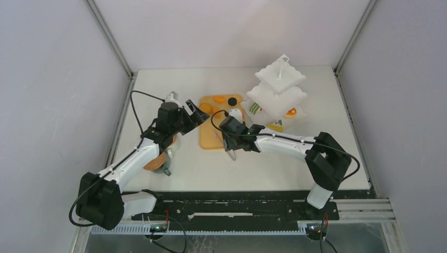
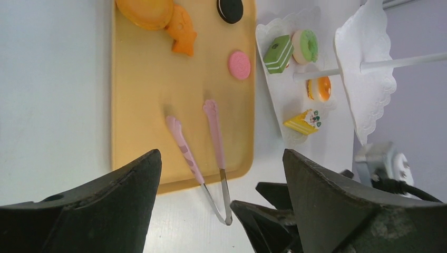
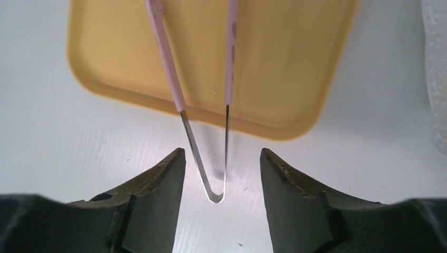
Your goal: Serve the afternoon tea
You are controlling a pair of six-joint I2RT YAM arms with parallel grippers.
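Observation:
Pink-handled tongs (image 3: 229,68) lie partly on an orange tray (image 2: 139,84), their metal bend resting on the table. My right gripper hangs over that bend, fingers apart on either side, holding nothing. My left gripper (image 1: 194,110) is open above the tray's left side, empty. On the tray are orange pieces (image 2: 182,37), a dark cookie (image 2: 230,9) and a pink round piece (image 2: 239,65). A white tiered stand (image 1: 277,97) at the right holds cakes, including a green one (image 2: 278,54) and a yellow slice (image 2: 301,122).
Cups with tan tops (image 1: 155,162) sit at the left, partly hidden beneath the left arm. The table's front right is clear apart from the right arm above it. Side walls bound the workspace.

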